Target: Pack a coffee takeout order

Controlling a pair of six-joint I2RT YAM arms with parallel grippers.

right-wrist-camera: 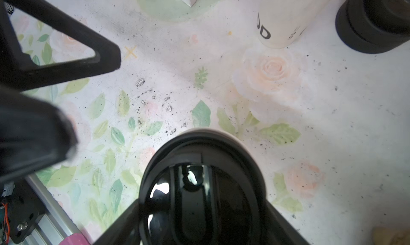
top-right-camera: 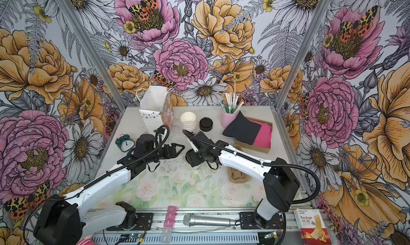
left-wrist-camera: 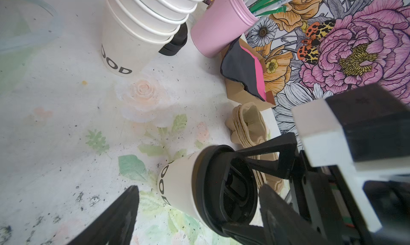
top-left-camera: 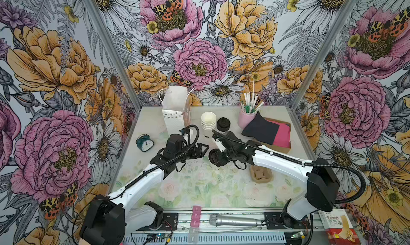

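Note:
A white paper cup [left-wrist-camera: 179, 185] has a black lid [right-wrist-camera: 200, 193] over it, not yet fitted on, near the middle of the table. My right gripper is open, with its fingers on either side of the lid; whether they touch it I cannot tell. To the left, my left gripper [top-left-camera: 205, 150] stands open and apart from the cup, nothing between its fingers. Behind the arms are a stack of white cups [top-left-camera: 208, 118], black lids [top-left-camera: 223, 124] and a white paper bag [top-left-camera: 175, 101]. A brown pulp carrier [top-left-camera: 261, 173] lies at the right, partly under my right arm.
A pink holder [top-left-camera: 245, 118] with straws and sticks stands at the back. Beside it sits a cardboard box [top-right-camera: 259, 149] with black and pink contents. A teal clock [top-left-camera: 145, 143] is at the left. The front middle of the table is clear.

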